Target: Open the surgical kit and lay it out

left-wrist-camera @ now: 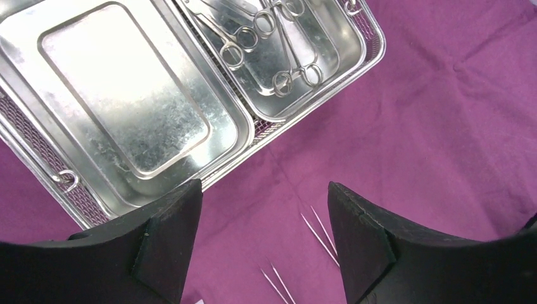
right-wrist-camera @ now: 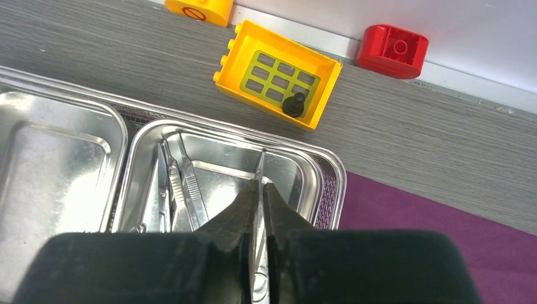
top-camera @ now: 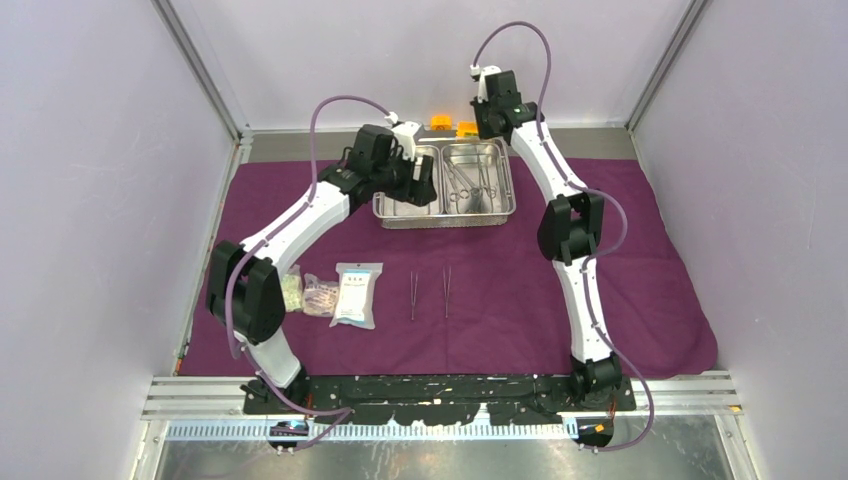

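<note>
My left gripper is open, its fingers wide apart with only cloth and the tweezers lying on it seen between them, above the front edge of the metal tray point(top-camera: 447, 220). The left compartment point(left-wrist-camera: 126, 88) of the tray looks empty. Scissor-type instruments point(left-wrist-camera: 264, 22) lie in the right compartment. Over that compartment's back, my right gripper is open by a narrow gap. A slim instrument point(right-wrist-camera: 259, 166) shows along this gap; whether the fingers touch it cannot be told. Two tweezer-like pairs point(top-camera: 414, 297) lie apart on the cloth in front.
Packets, among them a white one point(top-camera: 356, 295), lie on the cloth at the left. Behind the tray sit a yellow block point(right-wrist-camera: 240, 88) and a red block point(right-wrist-camera: 399, 54). The purple cloth point(top-camera: 640, 280) is bare at the right.
</note>
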